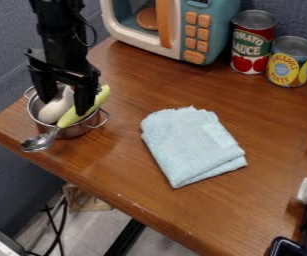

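The black arm reaches down from the upper left, its gripper (65, 88) low over a steel pot (86, 127) on the table's left corner. In the pot are a pale rounded object (52, 108) and a light green elongated item (78, 112), with the gripper's fingers close around or above them. Whether it holds either is hidden. A metal ladle or spoon (38, 142) lies at the pot's front left.
A folded light blue towel (193, 147) lies mid-table. A toy microwave (167, 28), a tomato can (251, 42) and a yellow can (291, 63) stand at the back. A dark appliance (303, 220) is at the right edge. Wood around the towel is clear.
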